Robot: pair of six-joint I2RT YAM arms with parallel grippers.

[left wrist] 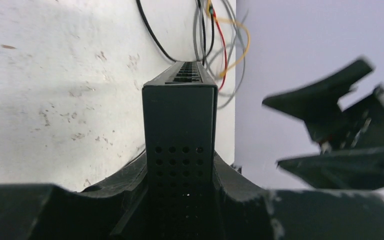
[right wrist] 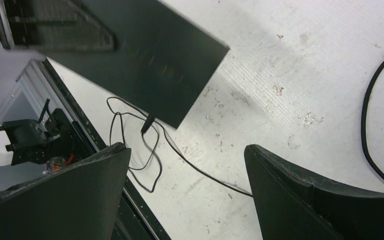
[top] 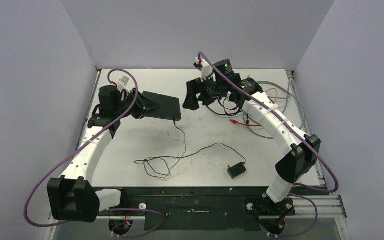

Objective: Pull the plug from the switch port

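Observation:
The black switch (top: 164, 106) is held up off the table at its left end, with my left gripper (top: 147, 105) shut on it. Its narrow side (left wrist: 179, 120) faces the left wrist camera, and part of a port row shows along the top. A thin black plug (right wrist: 148, 124) with its cord sits at the switch's lower edge in the right wrist view. To the right of the switch, my right gripper (top: 192, 95) is open and apart from it. Only bare table and cord show between its fingers in the right wrist view.
A black power adapter (top: 236, 170) lies at the front right, joined to the loosely coiled cord (top: 162, 162). Behind the right arm lie grey cables (top: 300, 107) and a red cable (top: 245, 124). The table's front middle is mostly clear.

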